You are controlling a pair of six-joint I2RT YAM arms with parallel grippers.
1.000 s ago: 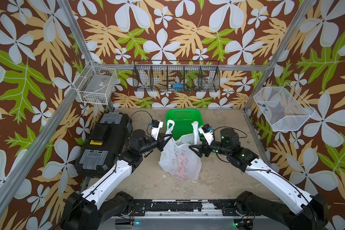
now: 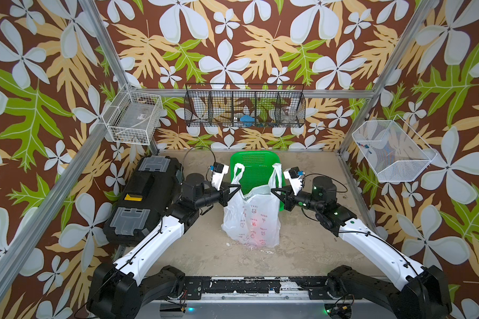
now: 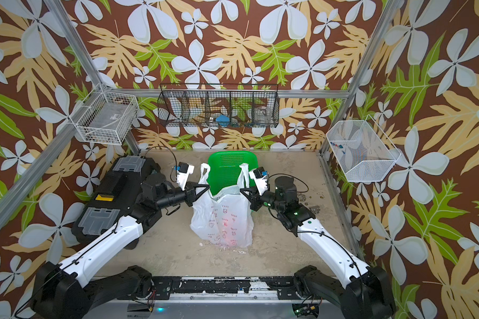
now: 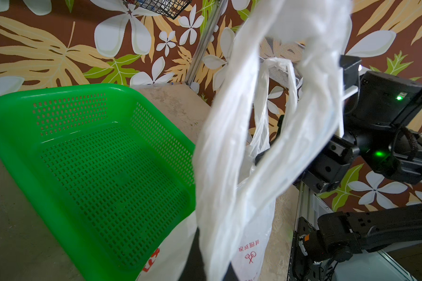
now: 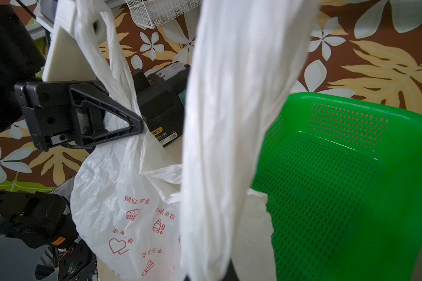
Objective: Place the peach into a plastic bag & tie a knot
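Note:
A white plastic bag (image 2: 258,220) with red print stands between my two arms in the top left view. Its left handle (image 4: 225,154) runs up from my left gripper (image 2: 235,189), which is shut on it. My right gripper (image 2: 276,191) is likewise shut on the right handle (image 5: 229,140); in the right wrist view the bunched handle rises from between the fingertips. Both handles point upward and the mouth between them gapes a little. A faint pinkish tint shows through the bag's lower part. I cannot make out the peach itself; the bag's inside is hidden.
Directly behind the bag lies an empty green basket (image 4: 112,173). A black toolbox (image 2: 143,199) takes up the table's left side. Wire baskets hang on the walls, among them a black one (image 2: 244,109) at the back. Bare table (image 2: 314,255) shows at front right.
My right gripper has moved toward the back and slightly right and is now shut on the right handle. The left gripper has barely shifted, still at the left handle.

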